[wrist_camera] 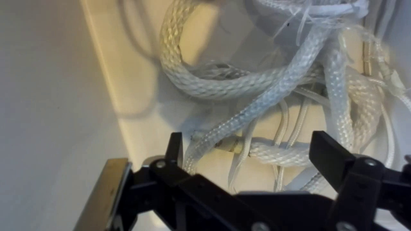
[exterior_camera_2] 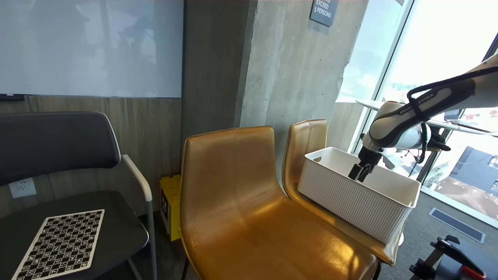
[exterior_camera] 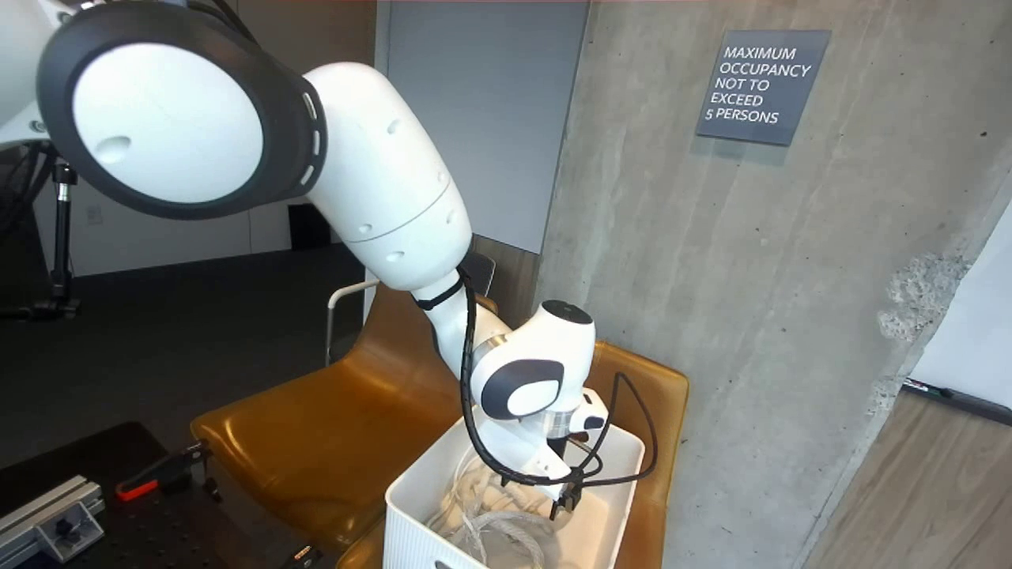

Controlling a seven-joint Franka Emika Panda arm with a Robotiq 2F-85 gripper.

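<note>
My gripper is open, its black fingers spread wide, and it reaches down into the white bin [exterior_camera_2: 345, 203]. Below it a tangle of white braided rope [wrist_camera: 231, 86] lies on the bin's floor. In the wrist view one thick strand passes by the left fingertip, and thinner cords [wrist_camera: 283, 121] run across the space between the fingers; whether anything touches them I cannot tell. From the first exterior view, the rope [exterior_camera: 507, 531] shows in the near part of the bin, with the gripper [exterior_camera: 536, 498] over its far side.
The bin's wall [wrist_camera: 50, 115] stands close on the left in the wrist view. The bin rests on a tan chair [exterior_camera: 655, 379], with another tan chair [exterior_camera_2: 228, 177] beside it. A concrete wall [exterior_camera: 759, 284] rises behind. Bare bin floor [exterior_camera: 598, 531] shows right of the rope.
</note>
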